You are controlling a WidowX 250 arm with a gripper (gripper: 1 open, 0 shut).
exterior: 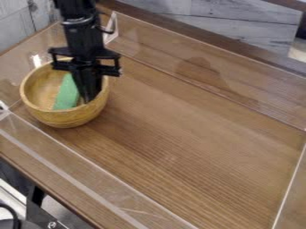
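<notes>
A wooden bowl (pixel 64 117) sits at the left of the table with a green object (pixel 66 93) inside, toward its left. My black gripper (pixel 91 97) reaches down into the bowl's right side, beside the green object. Its fingertips are dark and partly hidden, and I cannot make out anything held between them.
The wooden tabletop (pixel 198 152) is clear across the middle and right. A pale wall runs along the back, and the table's left edge is close by the bowl.
</notes>
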